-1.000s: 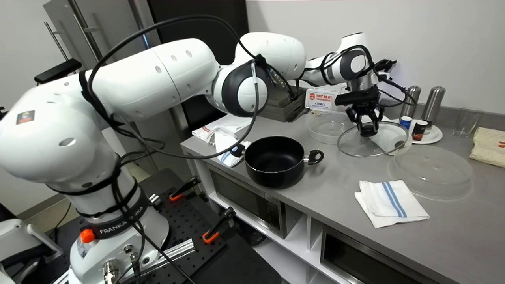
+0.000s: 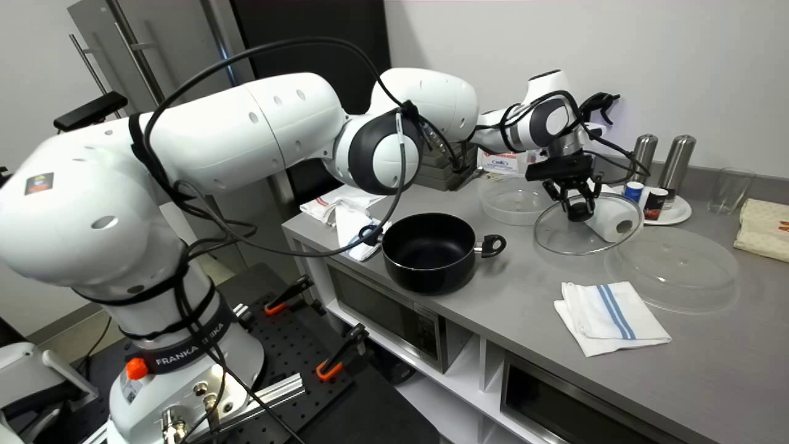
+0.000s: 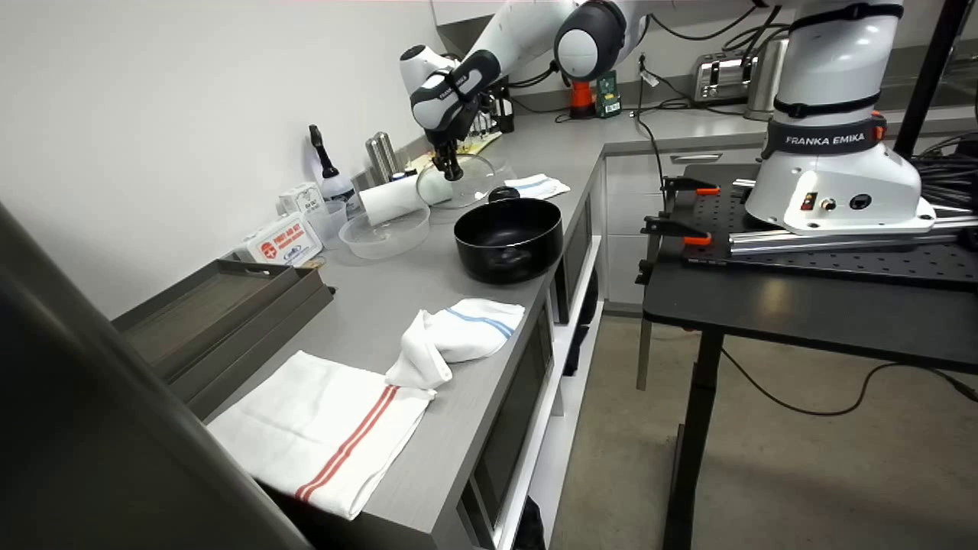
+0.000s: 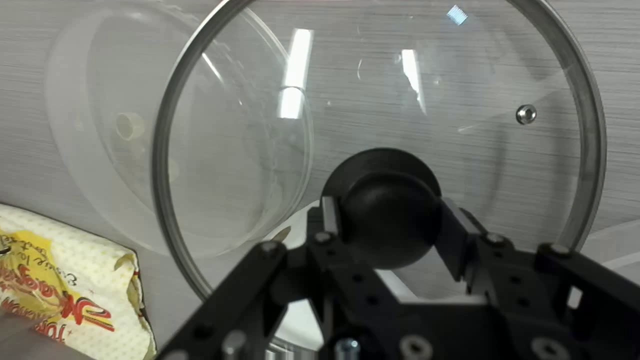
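Note:
My gripper is shut on the black knob (image 4: 384,216) of a round glass lid (image 4: 444,132) with a metal rim. In exterior view 1 the gripper (image 2: 579,201) and the tilted glass lid (image 2: 556,230) are near the back of the counter, in front of a white paper roll (image 2: 608,225). An uncovered black pot (image 2: 431,251) with two side handles stands left of them, near the counter's front edge. From the second exterior view, the lid (image 3: 477,183) appears beyond the pot (image 3: 509,243).
A clear plastic cover (image 2: 677,266) lies right of the lid, and a clear bowl (image 2: 510,203) sits behind it. A striped white towel (image 2: 610,318) lies toward the front. Two metal shakers (image 2: 677,164) and a plate (image 2: 674,214) with cups stand at the back.
The gripper and lid have shifted slightly right and down in exterior view 1, and the lid's tilt has altered. The pot and towels have not moved.

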